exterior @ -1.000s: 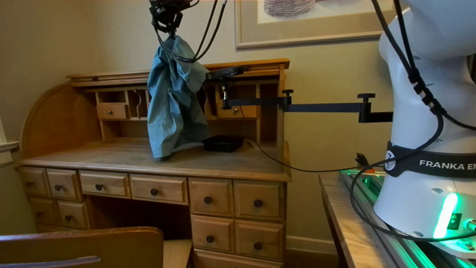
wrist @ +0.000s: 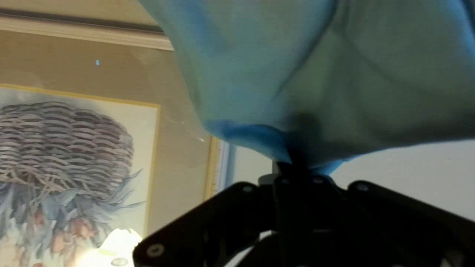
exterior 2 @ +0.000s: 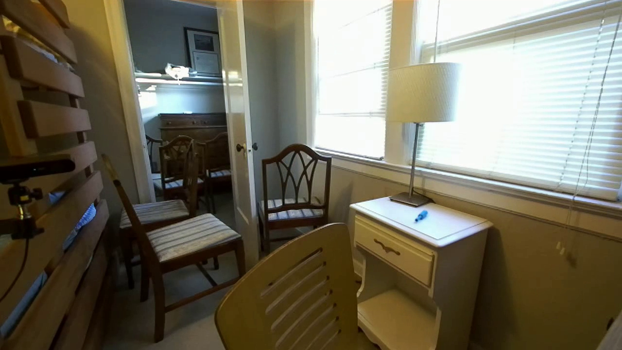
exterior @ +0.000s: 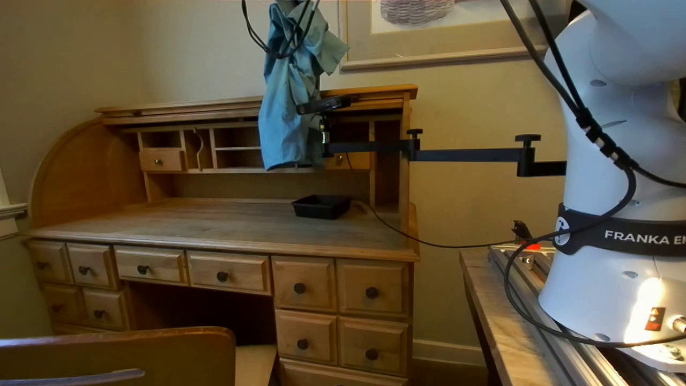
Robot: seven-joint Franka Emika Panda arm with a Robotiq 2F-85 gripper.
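Note:
A blue-green cloth hangs in folds in front of the desk's upper shelves, clear of the desktop. Up close in the wrist view, the same cloth narrows down into the fingertips of my gripper, which is shut on its pinched edge. In exterior view 1 the gripper is out of sight above the top edge; only its cables loop in front of the cloth. On the desktop, below and right of the cloth, stands a black tray; its inside looks empty.
The roll-top desk has a bare top left of the tray. A camera on a black bracket arm reaches in close beside the cloth. A framed picture hangs on the wall behind. A chair back stands in front.
The cloth has risen off the desk area and shifted right, and the gripper has left the top of exterior view 1. The light on the robot's base has turned from green to white.

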